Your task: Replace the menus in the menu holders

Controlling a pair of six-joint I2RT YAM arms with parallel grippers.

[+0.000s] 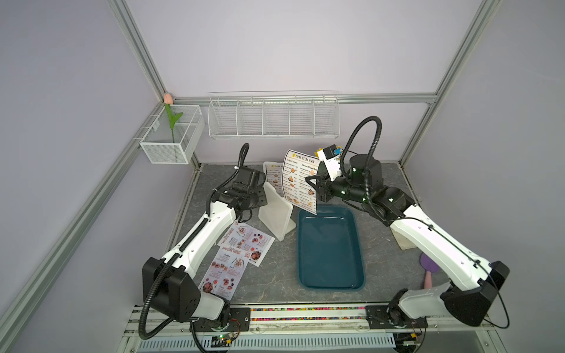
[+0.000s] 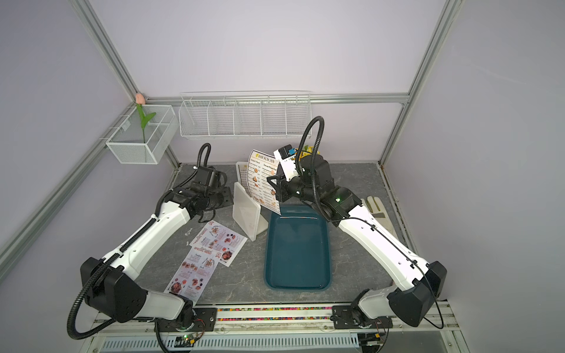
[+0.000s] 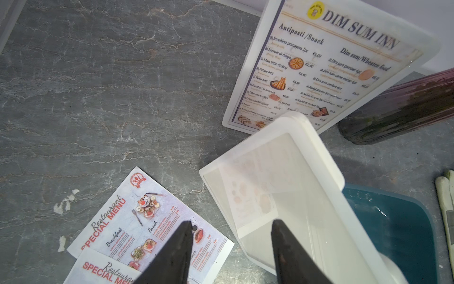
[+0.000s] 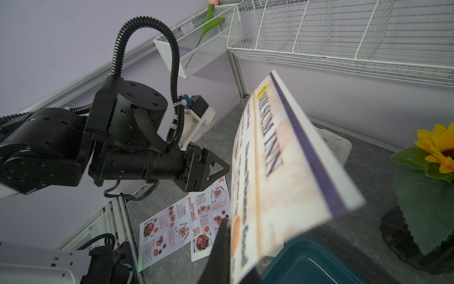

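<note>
In the top left view my right gripper (image 1: 312, 182) is shut on a Dim Sum Inn menu (image 1: 299, 176), which curves in the air above the back end of the tray. The near white menu holder (image 3: 264, 189) shows no menu in its clear front and stands beside my left gripper, whose fingers are parted with nothing between them. Behind it, the far holder (image 3: 302, 124) contains another Dim Sum Inn menu (image 3: 307, 71). Two Restaurant Special Menu sheets (image 1: 250, 238) lie overlapping on the table at the front left.
A dark teal tray (image 1: 302, 259) lies right of the near holder. A sunflower (image 4: 439, 146) in a dark vase stands at the back. Light gloves (image 2: 376, 211) lie at the right. Wire baskets (image 1: 273, 117) hang on the back wall.
</note>
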